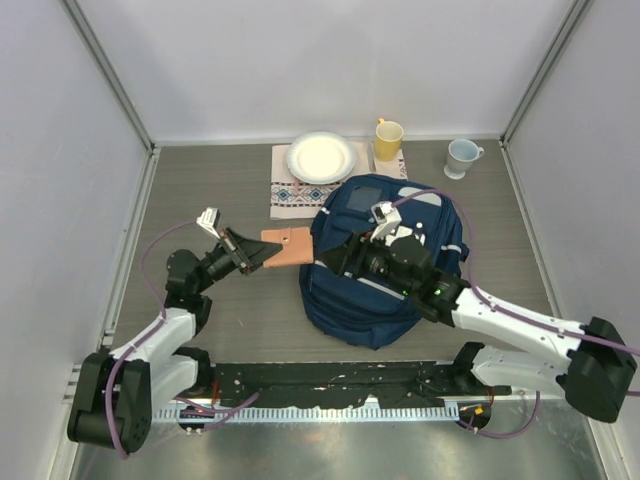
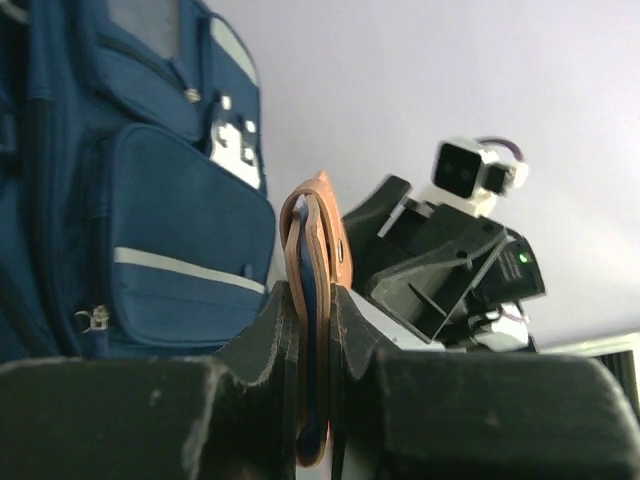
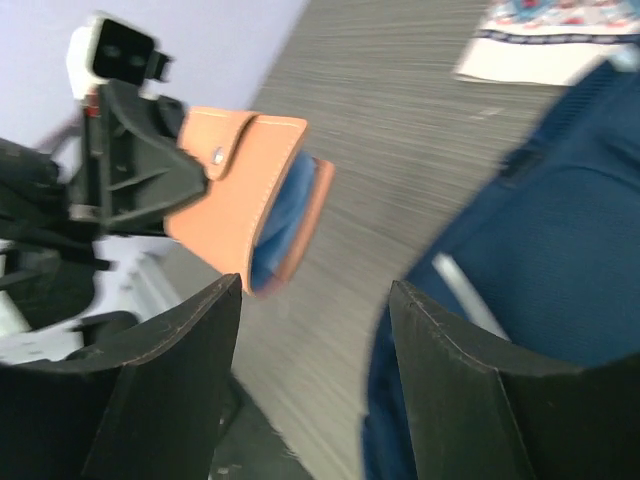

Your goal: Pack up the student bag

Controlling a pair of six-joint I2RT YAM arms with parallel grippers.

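Observation:
A tan leather wallet (image 1: 290, 247) with a snap strap and blue lining hangs above the table, left of the bag. My left gripper is shut on it, pinching it edge-on in the left wrist view. My right gripper (image 1: 338, 262) is open over the bag's left edge, with nothing between its fingers. The right wrist view shows the wallet (image 3: 235, 190) beyond and apart from the right fingers (image 3: 190, 340). The navy student bag (image 1: 365, 310) lies flat on the table; the right arm hides part of its middle.
A white plate (image 1: 321, 158) rests on a patterned cloth (image 1: 290, 205) behind the bag. At the back stand a yellow mug (image 1: 388, 139) and a pale blue cup (image 1: 461, 157). Bare table (image 1: 180, 190) lies around the left arm.

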